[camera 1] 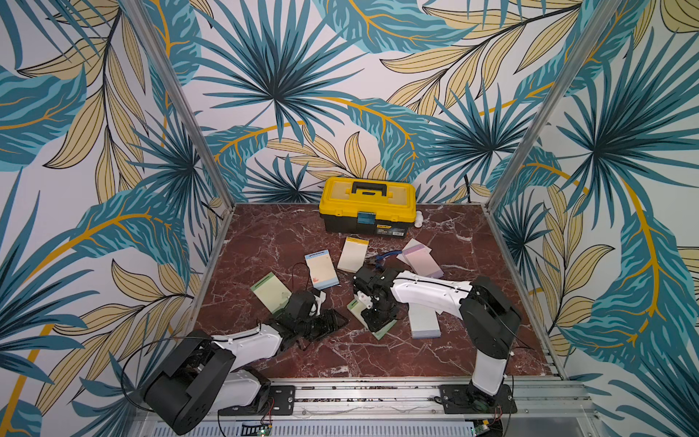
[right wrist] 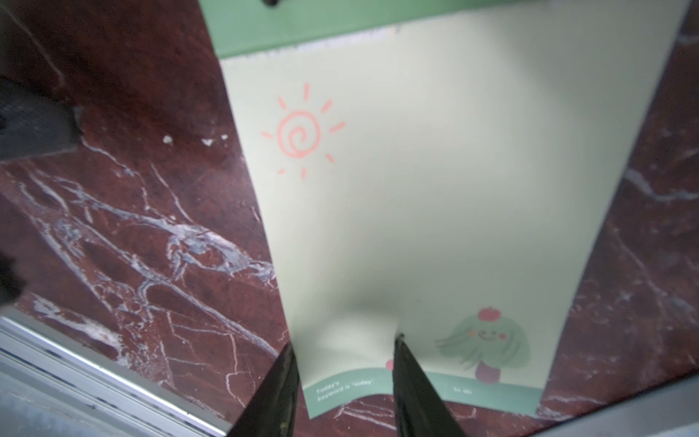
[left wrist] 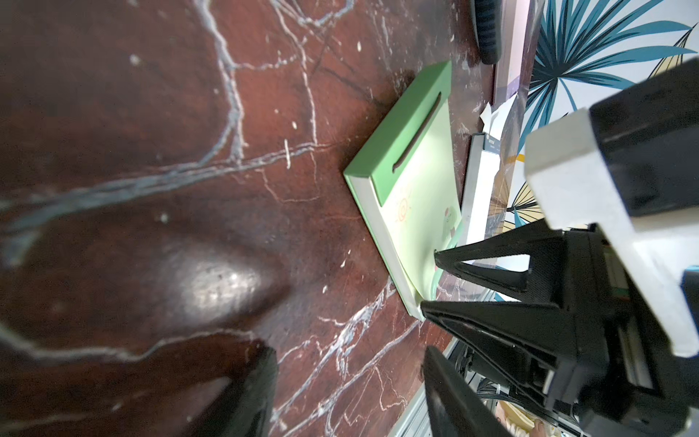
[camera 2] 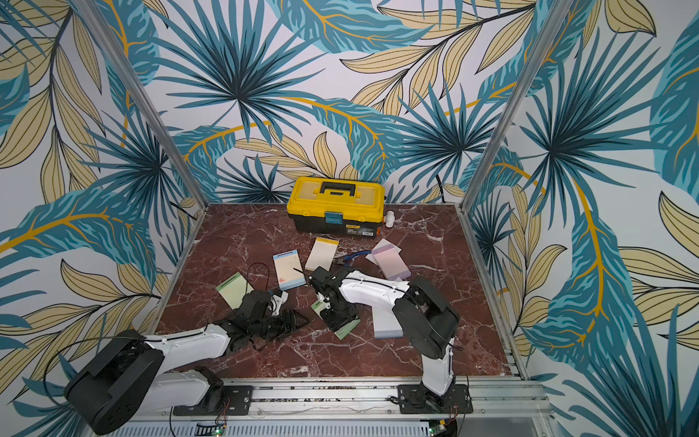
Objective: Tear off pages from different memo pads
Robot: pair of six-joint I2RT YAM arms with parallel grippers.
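Observation:
A green memo pad (left wrist: pixel 407 182) with a pale page, pink sun drawing and green header lies on the marble table. My right gripper is over that pad's bottom end, its fingers part open, one at the side edge and one on the page, whose lower corner is slightly bent. My left gripper hangs open low over bare table to the pad's left, nothing between its fingers. Other memo pads lie around: green (camera 1: pixel 269 291), blue-edged (camera 1: pixel 320 268), orange-edged (camera 1: pixel 354 254), pink (camera 1: pixel 421 258) and white (camera 1: pixel 424 322).
A yellow-lidded toolbox (camera 1: pixel 367 206) stands at the back, a small white bottle (camera 1: pixel 418 218) beside it. Blue-handled pliers (camera 1: pixel 386 256) lie among the pads. A thin cable loops near the left pads. The front left and back corners are mostly clear.

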